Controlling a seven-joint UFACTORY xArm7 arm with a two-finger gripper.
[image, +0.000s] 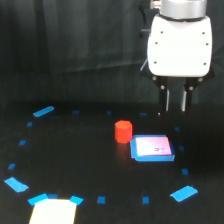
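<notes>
A red block (123, 131) stands in the middle of the black table, touching or very near the left side of a blue tray-like object (138, 154) with a pale pink top (152, 145). My gripper (175, 99) hangs above and to the right of these, under the white wrist housing (180, 40). Its two fingers are apart, and nothing shows between them.
Blue tape marks lie scattered on the dark table (80, 170). A pale lit square (52, 212) is at the front left. The left and front of the table are mostly clear, with a dark curtain behind.
</notes>
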